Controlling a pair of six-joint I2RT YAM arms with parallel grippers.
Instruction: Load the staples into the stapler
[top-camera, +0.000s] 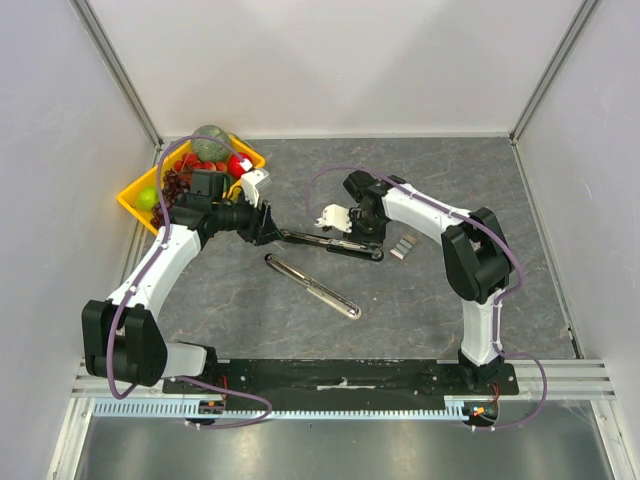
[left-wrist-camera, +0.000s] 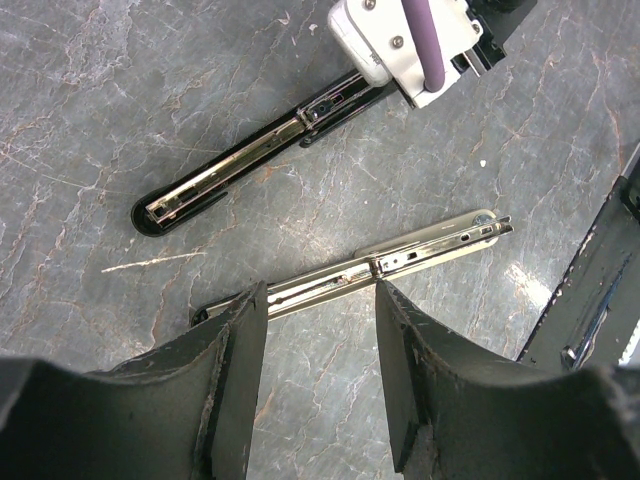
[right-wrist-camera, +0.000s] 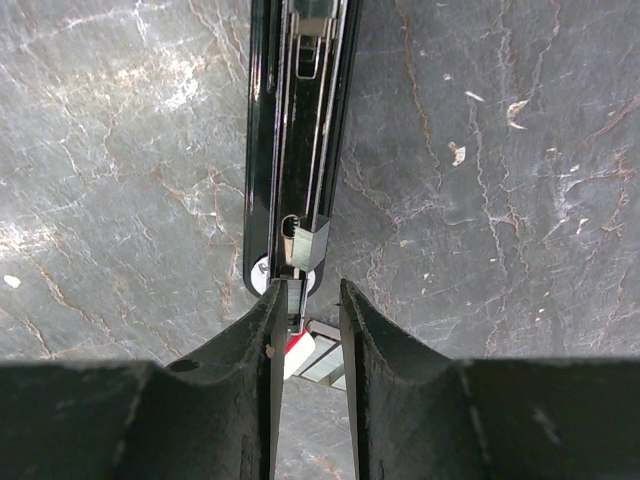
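In the right wrist view the black stapler (right-wrist-camera: 265, 150) lies opened out, its long channel exposed. A short grey staple strip (right-wrist-camera: 312, 245) rests tilted across the channel near the stapler's near end. My right gripper stands just short of that strip, fingers part open with a gap between them; whether either touches the stapler cannot be told. In the left wrist view a second, pale-based stapler (left-wrist-camera: 440, 245) lies opened on the table. My left gripper is open above the table, nothing held. Seen from above, it is close to the black stapler's left end (top-camera: 290, 236).
Several staple strips (top-camera: 403, 246) lie to the right of the black stapler. A red-and-white piece (right-wrist-camera: 298, 353) shows beside them. A yellow basket of fruit (top-camera: 128, 195) stands at the back left. The table's right side beyond the staple strips is bare, apart from my right arm above it.
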